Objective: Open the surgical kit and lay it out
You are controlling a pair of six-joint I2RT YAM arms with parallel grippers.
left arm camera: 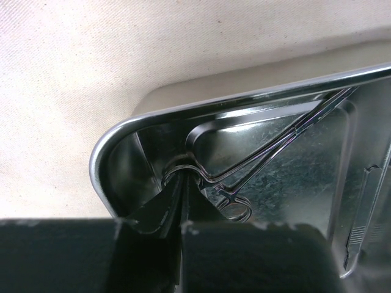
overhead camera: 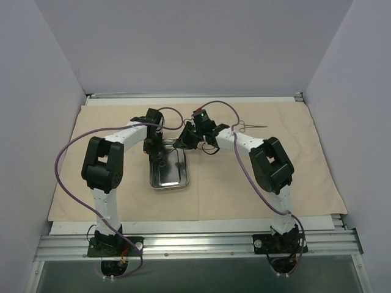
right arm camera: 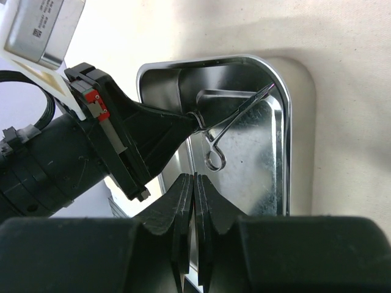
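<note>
A steel tray (overhead camera: 168, 183) stands on the cloth, with a ringed, scissor-like instrument (left arm camera: 294, 131) lying diagonally inside it. My left gripper reaches into the tray's corner, its fingertips closed at one finger ring of that instrument; the right wrist view (right arm camera: 195, 122) shows it there too. My right gripper is shut over the tray, beside the instrument; whether anything is between its tips is hidden. In the left wrist view a slim ridged metal piece (left arm camera: 366, 201) lies along the tray's other side.
Another pair of scissors (overhead camera: 256, 126) lies on the cloth (overhead camera: 293, 171) at the back right. The cloth's front and left parts are clear. Both arms crowd close together over the tray.
</note>
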